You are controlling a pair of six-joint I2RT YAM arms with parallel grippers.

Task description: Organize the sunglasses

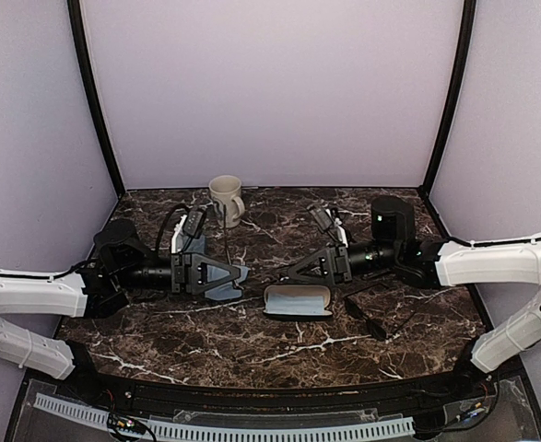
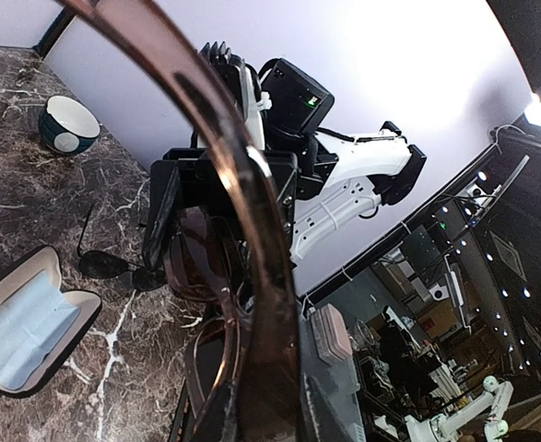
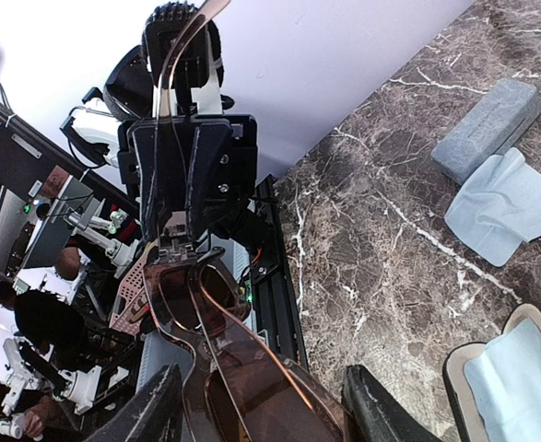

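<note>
Brown sunglasses are held in the air by my left gripper [image 1: 229,276], shut on them; one temple rises across the left wrist view. My right gripper [image 1: 288,274] is at their other end, part open, its fingers either side of the frame in the right wrist view; whether it touches them I cannot tell. Below lies an open case [image 1: 297,306] with a light blue cloth in it. A dark pair of sunglasses [image 1: 371,322] lies right of the case.
A grey case [image 3: 487,129] and a blue cloth [image 3: 500,207] lie on the left of the table. A mug [image 1: 222,198] stands at the back. A bowl [image 2: 67,124] shows in the left wrist view. The near middle is clear.
</note>
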